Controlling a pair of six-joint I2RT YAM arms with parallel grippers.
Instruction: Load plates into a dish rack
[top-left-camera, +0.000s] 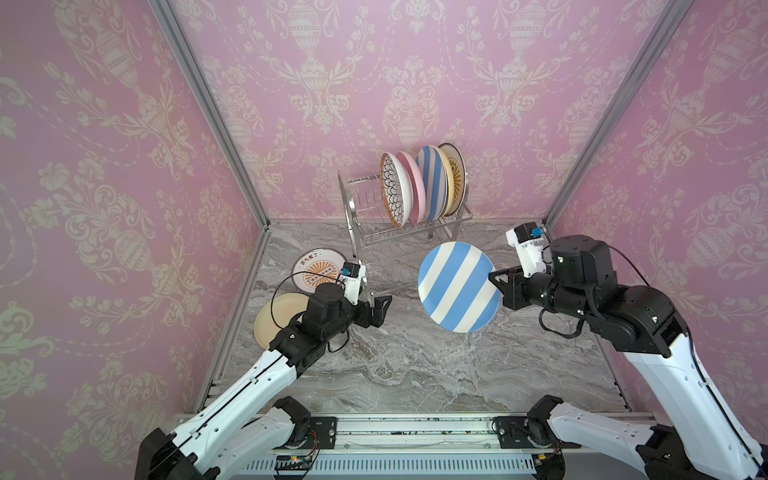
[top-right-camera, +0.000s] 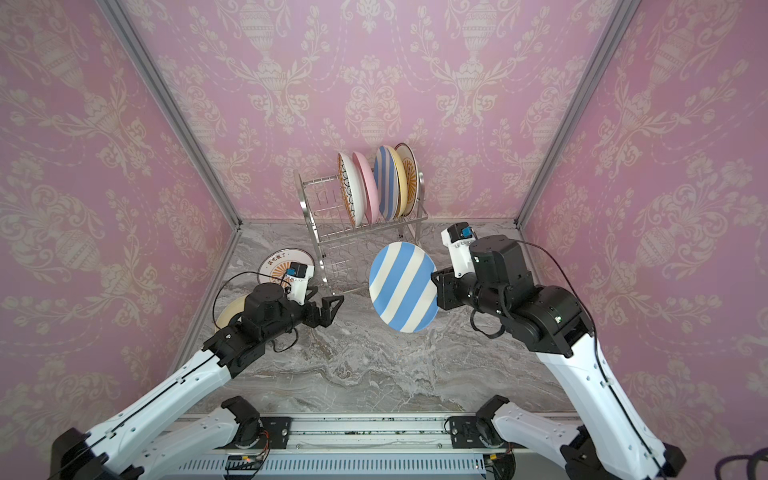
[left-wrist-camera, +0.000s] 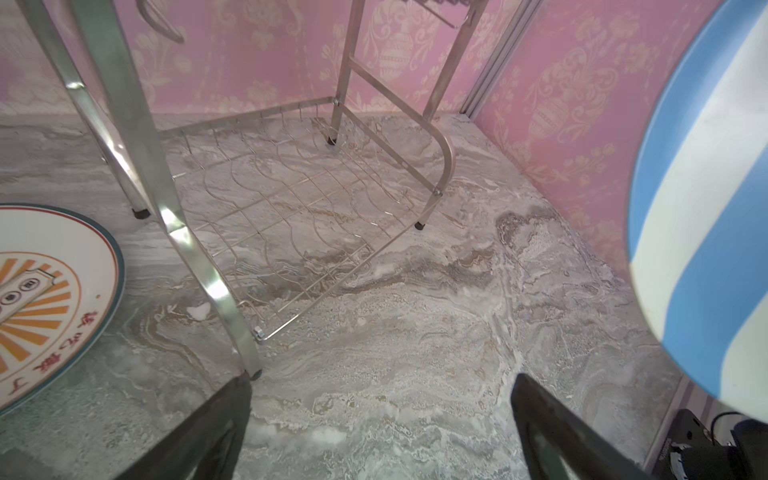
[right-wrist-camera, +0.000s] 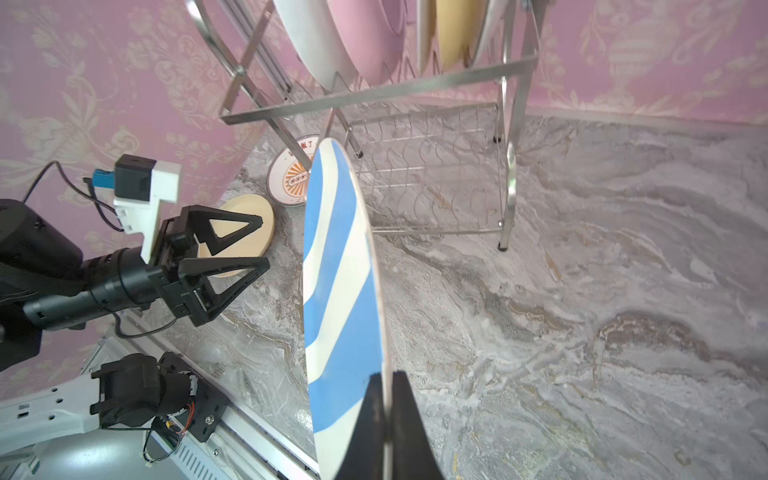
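Observation:
A blue-and-white striped plate (top-left-camera: 456, 286) (right-wrist-camera: 340, 296) hangs in the air below the rack's upper tier, my right gripper (top-left-camera: 501, 285) shut on its rim. My left gripper stands open and empty to the plate's left, in front of the metal dish rack (top-right-camera: 345, 237). The rack's upper tier holds several upright plates, including pink (top-left-camera: 412, 192), striped (top-left-camera: 428, 180) and patterned ones. A white plate with an orange sunburst (left-wrist-camera: 40, 312) lies on the counter left of the rack; a cream plate (top-left-camera: 272, 320) lies nearer, partly behind my left arm.
The rack's upper tier has empty slots on its left, and its lower tier holds nothing. Marble counter (right-wrist-camera: 608, 280) is clear right of the rack. Pink walls (top-left-camera: 640, 160) enclose the left, back and right sides; a metal rail (top-left-camera: 400, 424) runs along the front.

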